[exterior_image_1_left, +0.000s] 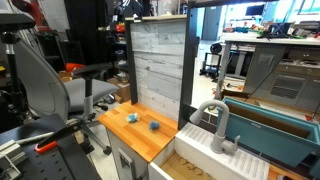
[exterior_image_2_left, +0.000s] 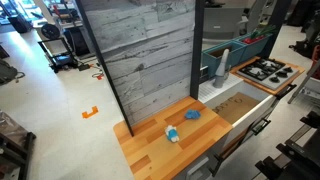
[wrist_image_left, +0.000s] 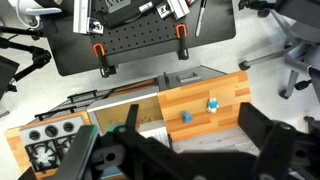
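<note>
A wooden countertop (exterior_image_1_left: 150, 140) carries two small items. One is a blue object (exterior_image_2_left: 192, 115), possibly a cloth or sponge; the other is white and teal (exterior_image_2_left: 172, 133). From above, the wrist view has the blue object (wrist_image_left: 187, 117) and the white-and-teal object (wrist_image_left: 212, 104) on the wood, far below the camera. Along the bottom of that view my gripper appears open, its dark fingers spread wide with no object held between them. Beside the counter a white drawer (exterior_image_2_left: 243, 108) stands pulled out; its wooden bottom looks mostly bare.
A grey faucet (exterior_image_1_left: 215, 122) rises behind the drawer. The stovetop (exterior_image_2_left: 268, 70) lies beyond it, and a grey plank wall (exterior_image_2_left: 155, 60) backs the counter. A dark perforated table (wrist_image_left: 145, 35) holds clamps and tools. Office chairs (exterior_image_1_left: 85, 95) stand close by.
</note>
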